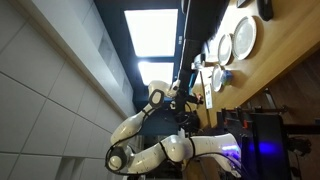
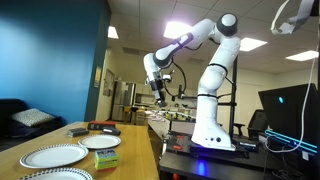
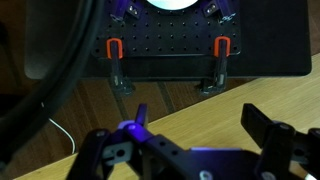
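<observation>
My gripper is open in the wrist view, its two dark fingers far apart with nothing between them. Below it show the wooden table edge [image 3: 190,125] and a black perforated plate [image 3: 170,45]. In exterior view 2 the arm is raised and my gripper [image 2: 158,97] hangs well above the table, clear of everything on it. White plates [image 2: 54,156] lie on the wooden table, with a small green and yellow box [image 2: 106,159] beside them. In exterior view 1, turned on its side, a white plate [image 1: 244,37] and the box [image 1: 223,79] also appear.
A dark tray-like object [image 2: 102,127] sits farther back on the table. The arm's black base table [image 2: 215,165] adjoins the wooden one. Two black clamps [image 3: 117,65] stand at the plate's edge. A monitor [image 2: 287,112] is at the right. The table's right side is bare.
</observation>
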